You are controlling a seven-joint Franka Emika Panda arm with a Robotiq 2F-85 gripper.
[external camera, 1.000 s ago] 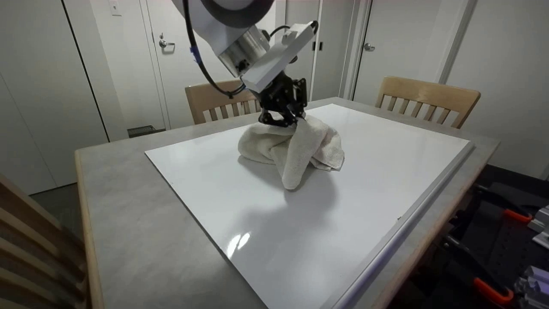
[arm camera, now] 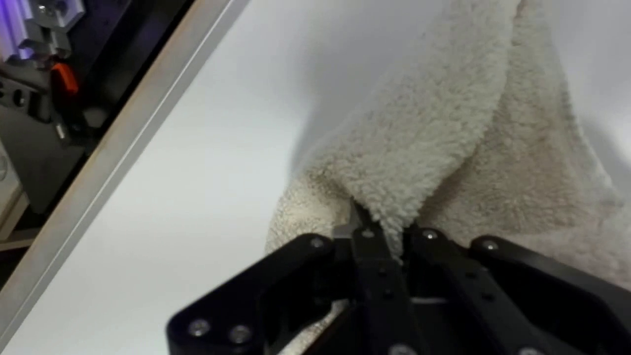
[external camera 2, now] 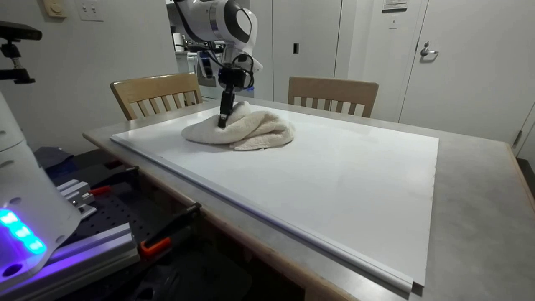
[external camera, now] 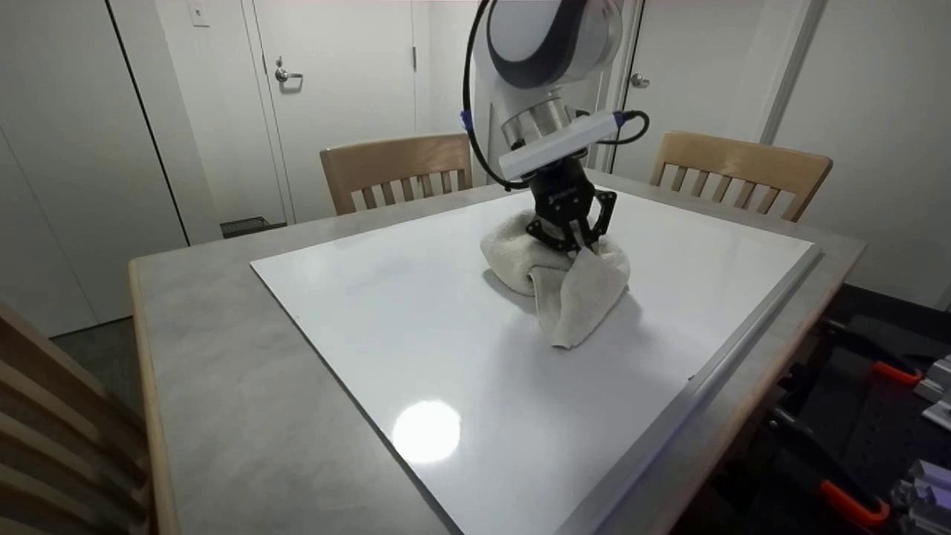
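A cream terry towel (external camera: 593,290) lies bunched on the white board (external camera: 374,312), over the board's far part in exterior view 1. My gripper (external camera: 579,242) points down into the top of it, shut on a fold. From the other side, the towel (external camera 2: 261,128) spreads in soft folds to the right of my gripper (external camera 2: 222,123). In the wrist view a pinched fold of the towel (arm camera: 426,118) runs up from between the black fingers. The fingertips themselves are partly buried in the cloth.
The board rests on a grey table (external camera: 223,357), with a raised rail (external camera 2: 261,210) along one long edge. Wooden chairs (external camera: 749,165) stand around the table. Most of the board around the towel is bare. Clamps with orange handles (external camera 2: 155,246) sit beside the robot base.
In exterior view 1 my gripper and the towel have moved to the right across the board. The arm is more upright, and the towel's folds have shifted.
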